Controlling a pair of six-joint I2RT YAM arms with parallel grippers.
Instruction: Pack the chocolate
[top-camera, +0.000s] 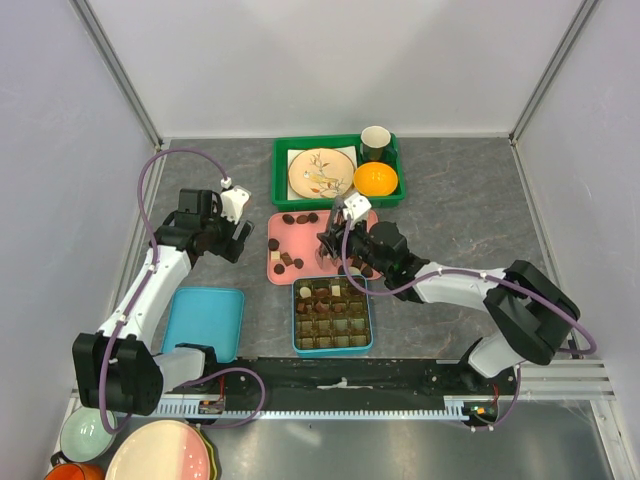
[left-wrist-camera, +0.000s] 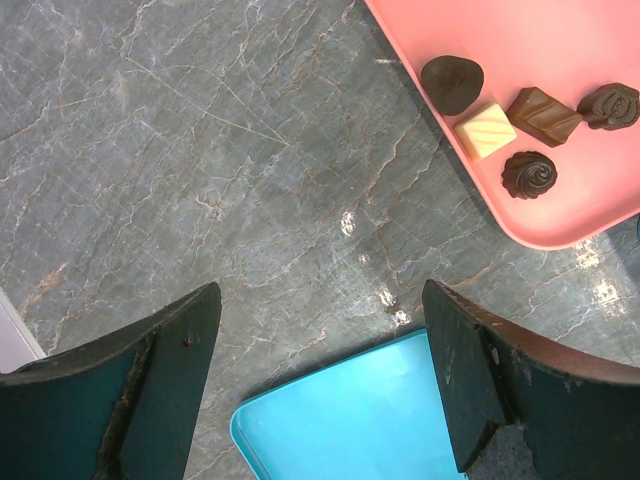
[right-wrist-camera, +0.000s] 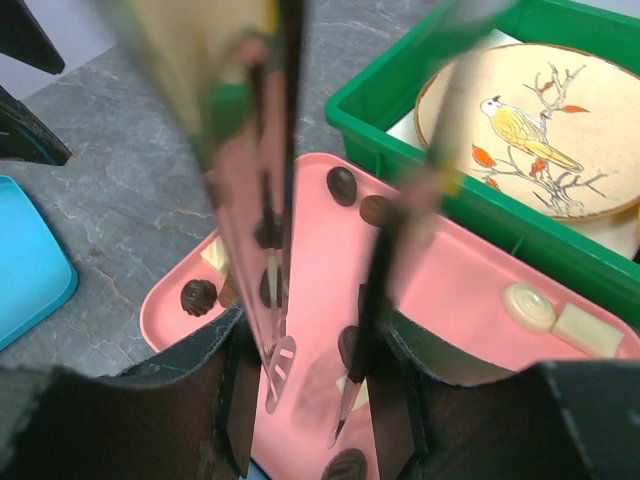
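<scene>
Dark and white chocolates lie on the pink tray (top-camera: 293, 238), mid-table. The compartment box (top-camera: 333, 351) stands just in front of it, with several chocolates in its back compartments. My right gripper is closed around a pair of tongs (right-wrist-camera: 240, 215); their tips are apart, low over the tray. One tip overlaps a white chocolate (right-wrist-camera: 358, 391), and whether it touches is unclear. My left gripper hangs open and empty at the tray's left, its fingers (left-wrist-camera: 185, 350) wide apart above bare table.
A blue lid or tray (top-camera: 205, 318) lies front left. Behind the pink tray, a green bin (top-camera: 280, 175) holds a bird-patterned plate (top-camera: 322, 172), a yellow bowl (top-camera: 376, 180) and a dark mug (top-camera: 375, 140). Grey table on the right is clear apart from my right arm.
</scene>
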